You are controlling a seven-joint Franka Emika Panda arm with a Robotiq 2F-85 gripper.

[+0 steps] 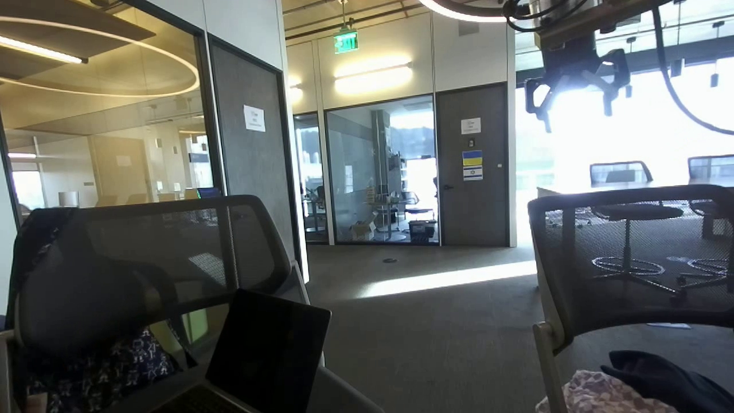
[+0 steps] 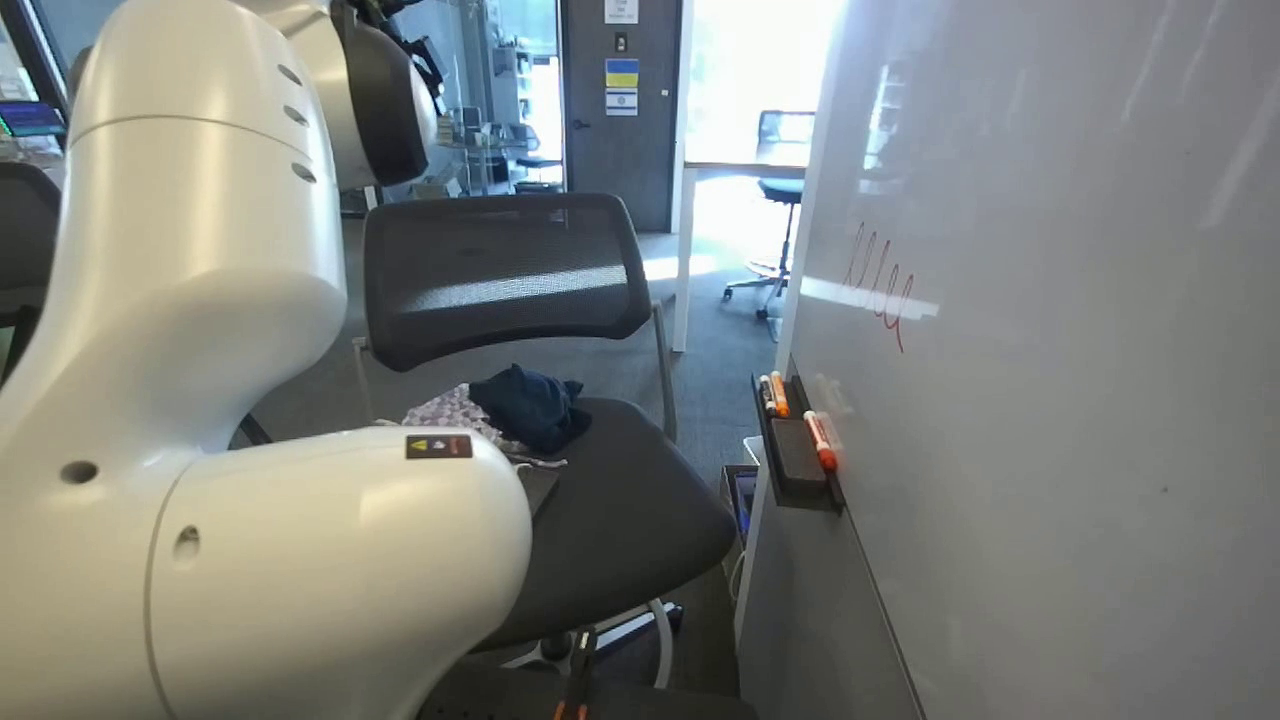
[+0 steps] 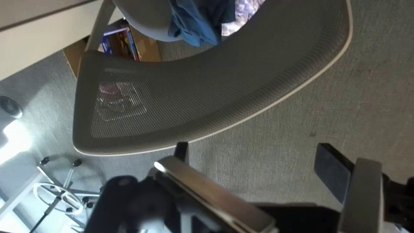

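My gripper (image 1: 578, 118) hangs open and empty above the mesh chair back (image 1: 550, 265) at the right. In the wrist view the fingers stand wide apart, with bare carpet between the pads and the top edge of the chair back (image 3: 217, 89) just beyond. A dark blue cloth (image 2: 528, 406) lies crumpled on the chair seat (image 2: 624, 516). Beside it is a pale purple patterned cloth (image 2: 446, 412), partly covered. Both cloths show again past the chair back in the wrist view, the blue cloth (image 3: 200, 21) next to the patterned cloth (image 3: 241, 15).
A whiteboard (image 2: 1056, 396) with red scribble stands right of the chair, its tray (image 2: 798, 456) holding markers. Another chair (image 1: 158, 254) bears an open laptop (image 1: 272, 351). Open carpet (image 1: 420, 310) lies between the chairs.
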